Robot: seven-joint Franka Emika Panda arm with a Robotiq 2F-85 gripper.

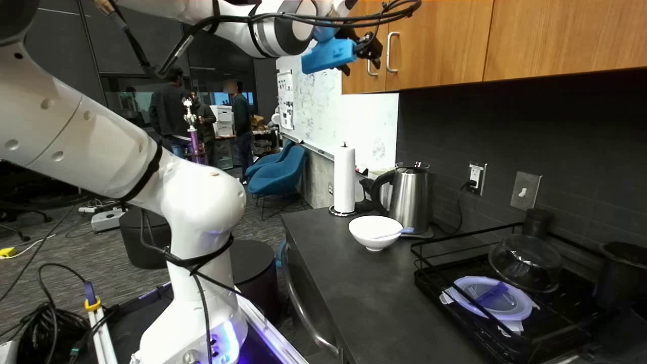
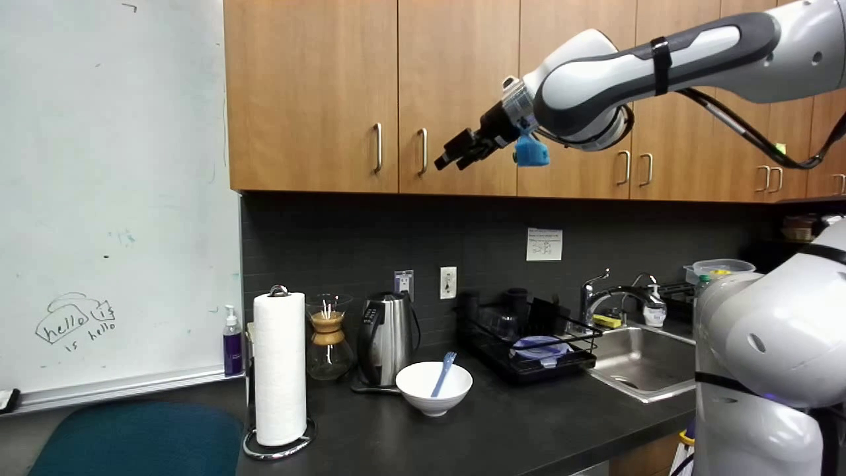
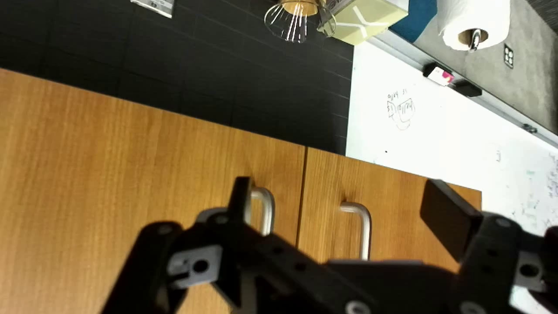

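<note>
Two wooden cabinet doors with metal handles face my gripper. In the wrist view, which looks upside down, one handle shows close beside the left finger. The other handle appears between the two fingers, nearer the middle. The fingers are wide open and hold nothing. From exterior view 2, the gripper is seen in front of the lower part of the cabinet door, just right of its handle. Whether a finger touches a handle or door, I cannot tell.
Below, the dark counter carries a white bowl with a blue utensil, a kettle, a paper towel roll and a dish rack. A whiteboard adjoins the cabinets.
</note>
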